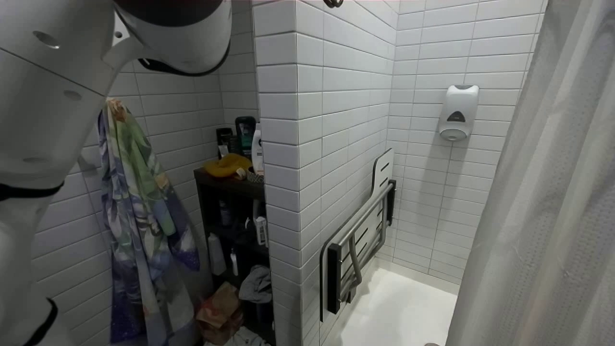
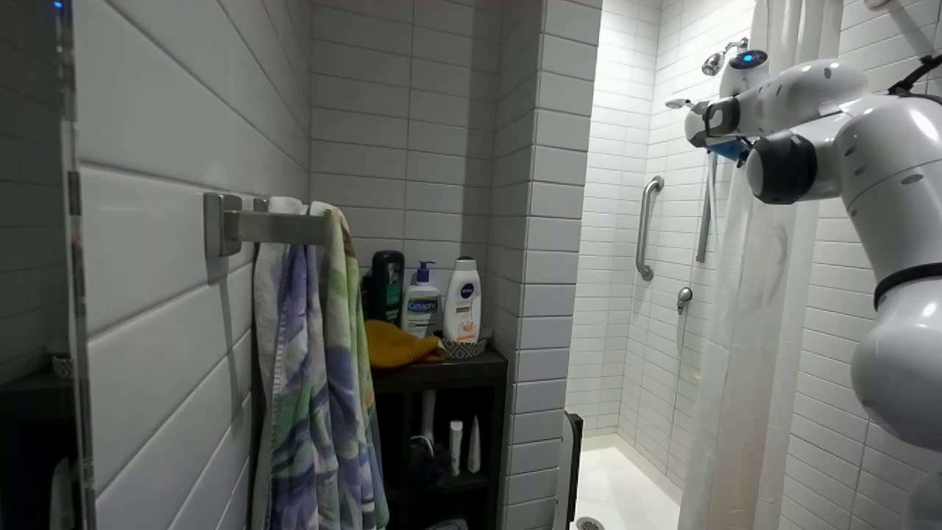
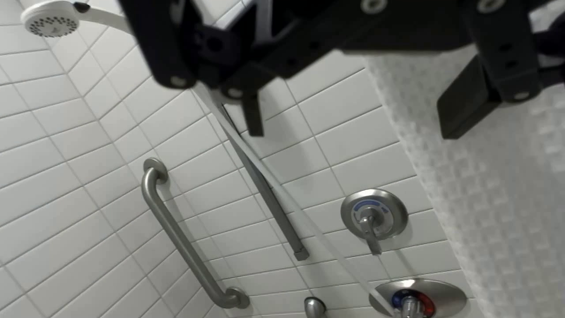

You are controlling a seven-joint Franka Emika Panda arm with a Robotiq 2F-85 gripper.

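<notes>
In the wrist view my gripper stands open, its two dark fingers (image 3: 253,114) wide apart at the top. The white shower curtain (image 3: 498,175) fills the right side there, behind the right finger. Its free edge slants through the gap as seen from this camera; whether cloth lies between the fingers in depth, I cannot tell. Exterior view 2 has the arm reaching left across the top of the curtain (image 2: 751,336), with the fingers too small to make out. In exterior view 1 the arm covers the upper left and the gripper is out of frame.
A white hand shower (image 3: 51,24) hangs at the upper left, its hose (image 3: 296,206) crossing the view. Fixed to the tiles are a grab bar (image 3: 180,238), a round valve (image 3: 374,214) and a folded seat (image 1: 357,230). A dark shelf (image 2: 441,371) and hanging towel (image 2: 309,380) stand outside.
</notes>
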